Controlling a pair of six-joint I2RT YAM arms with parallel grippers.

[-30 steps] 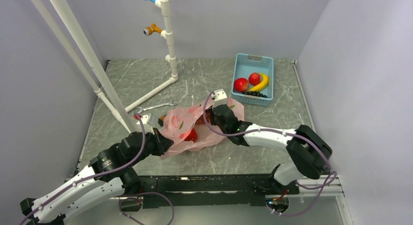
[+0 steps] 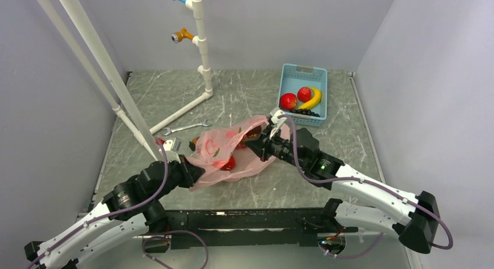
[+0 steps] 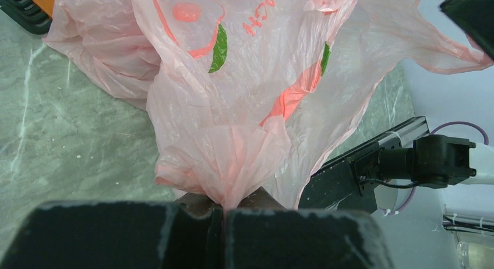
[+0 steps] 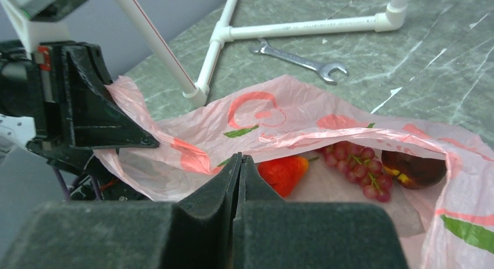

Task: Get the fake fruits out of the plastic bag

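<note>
A translucent pink plastic bag [image 2: 212, 144] lies crumpled mid-table, its mouth facing me. Inside, the right wrist view shows a red-orange pepper-like fruit [image 4: 283, 174], red grapes [image 4: 362, 171] and a dark round fruit [image 4: 416, 169], partly covered by the upper layer. My left gripper is shut on the bag's edge, gathering the film into a bunch. At the mouth, my right gripper is shut with nothing between its fingers. Its tips overlap the pepper-like fruit's lower left in that view, but the fruit is not held.
A blue basket [image 2: 281, 85] at the back right holds a banana [image 2: 311, 100], two red fruits and dark grapes. Behind the bag lie a wrench [image 2: 186, 127] and white pipes [image 2: 180, 112]. A black-and-orange object [image 2: 193, 143] sits beside the bag's left side.
The left gripper keeps its grip, shifting slightly.
</note>
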